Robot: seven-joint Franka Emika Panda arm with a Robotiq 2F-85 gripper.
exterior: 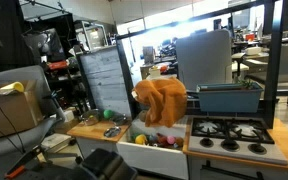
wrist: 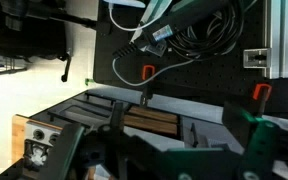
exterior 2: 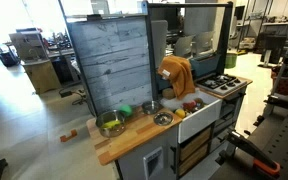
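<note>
My gripper is in the wrist view, with a dark finger [wrist: 112, 145] at the lower left and another dark finger [wrist: 256, 142] at the lower right. It is open, with a wide gap and nothing held. An orange towel [exterior: 164, 100] hangs over the back of the toy kitchen. Below it is a white sink, and several small colourful items [exterior: 156, 140] lie inside. To the right is a stove top [exterior: 234, 130] with black burners. Neither exterior view shows my gripper clearly.
Metal bowls [exterior 2: 112, 123] stand on the wooden counter [exterior 2: 124, 146], beside something green [exterior 2: 125, 109]. A blue-green bin [exterior: 229, 98] sits behind the stove. Coiled black cables [wrist: 209, 35] lie on the dark mount [wrist: 184, 75]. Bare floor [exterior 2: 44, 130] lies left of the kitchen.
</note>
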